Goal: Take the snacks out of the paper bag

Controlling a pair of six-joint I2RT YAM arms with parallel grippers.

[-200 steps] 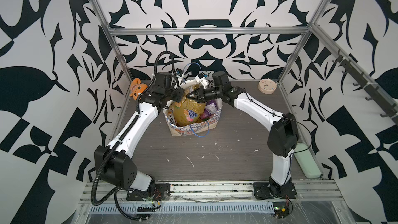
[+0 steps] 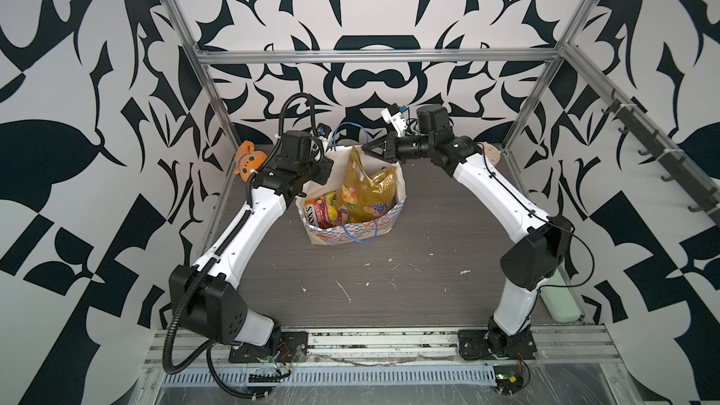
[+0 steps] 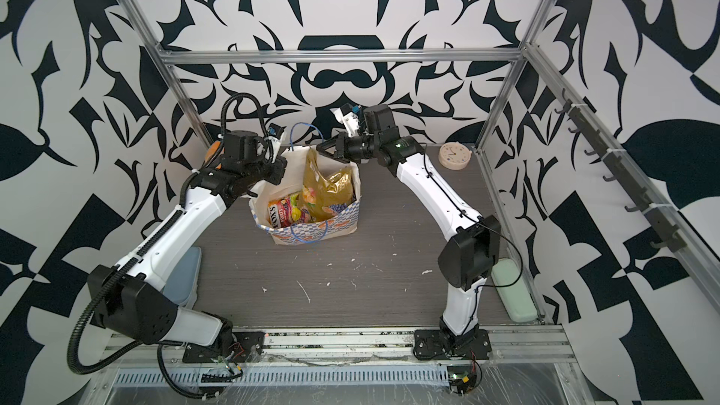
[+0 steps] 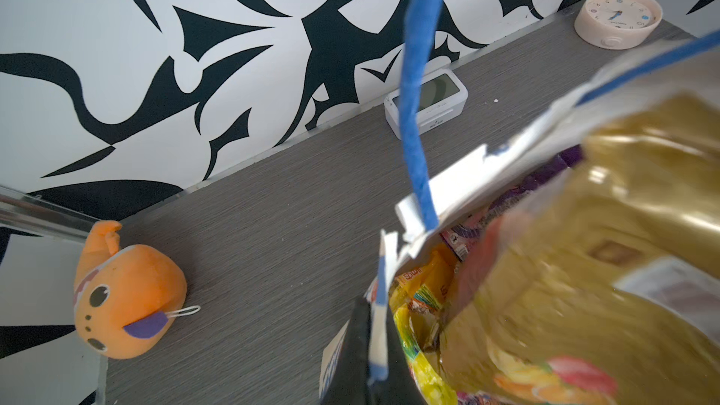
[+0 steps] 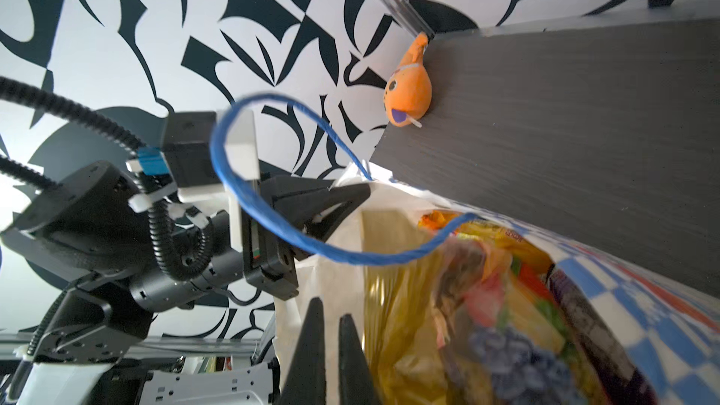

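Note:
The paper bag [image 2: 322, 234], white inside with a checked outside and blue handles, stands mid-table. It holds a gold snack packet [image 2: 367, 191], a red packet [image 2: 321, 211] and other bright packets. At its back-left rim, my left gripper is shut on the bag's edge, seen as a white and blue strip between its fingers. My right gripper is shut above the bag beside the gold packet, with nothing visible between its fingers. Part of the bag's contents is hidden by the gold packet.
An orange plush toy [image 4: 131, 292] lies at back left, a white digital device [image 4: 426, 105] behind the bag, a pink clock [image 3: 454, 155] at back right. A green case [image 3: 513, 288] sits at front right. A blue case lies at front left.
My right gripper has risen and moved right. The gold packet has shifted rightward inside the bag, exposing the red packet. The left arm has barely moved.

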